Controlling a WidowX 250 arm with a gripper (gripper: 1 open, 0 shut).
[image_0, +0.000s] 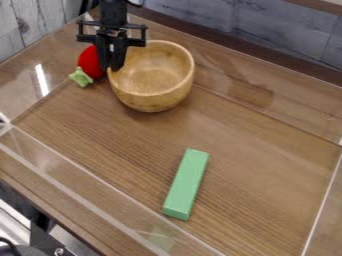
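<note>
My gripper (118, 52) is at the top of the view, shut, its fingers down at the left side of a tan wooden bowl (167, 78). A red object (90, 60) with a green leafy part (83, 76) lies just left of the bowl, partly behind the gripper. What is between the fingers is hard to make out; it may be the bowl's rim.
A long green block (187, 183) lies on the wooden table (80, 180) at the lower right. The right of the table is otherwise clear. The table's left edge runs along the view's left side.
</note>
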